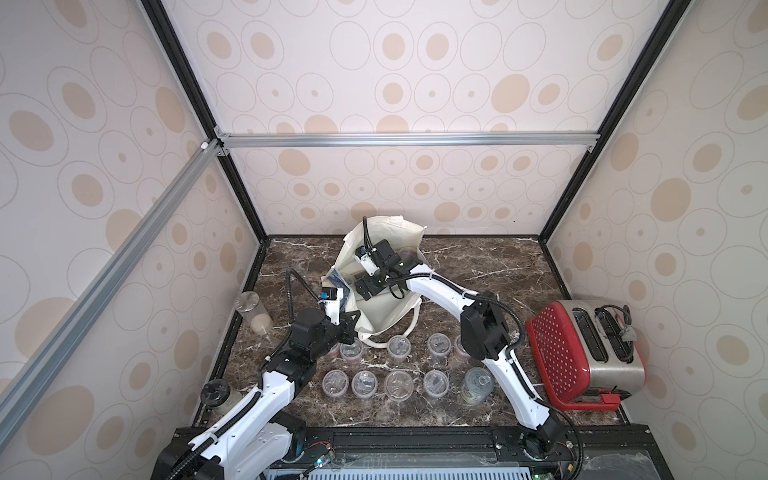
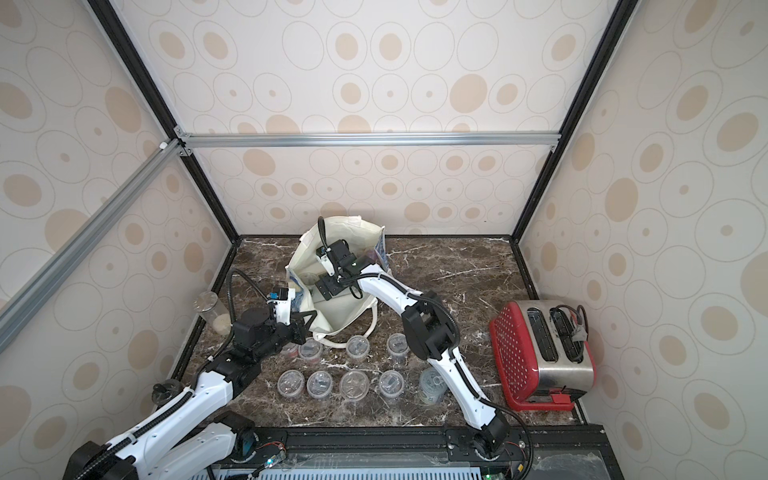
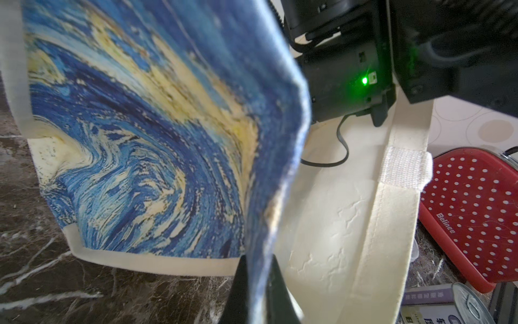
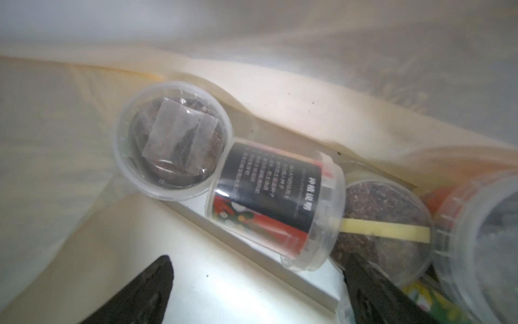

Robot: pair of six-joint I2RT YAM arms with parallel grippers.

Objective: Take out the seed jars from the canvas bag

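The cream canvas bag (image 1: pixel 384 312) with a blue painted print stands at the back middle. My left gripper (image 1: pixel 347 324) is shut on the bag's near-left edge, and the printed cloth (image 3: pixel 151 162) fills its wrist view. My right gripper hangs open inside the bag. Below it in the right wrist view lie several seed jars: an upright jar (image 4: pixel 178 135), one on its side with a black label (image 4: pixel 264 199), one with a yellow strip (image 4: pixel 385 248), and a larger one (image 4: pixel 485 243) at the right.
Several clear jars (image 1: pixel 398 385) stand in rows across the front of the marble counter. A red toaster (image 1: pixel 560 352) sits at the right, and a tall container (image 1: pixel 254 312) at the left edge. The back corners are fairly clear.
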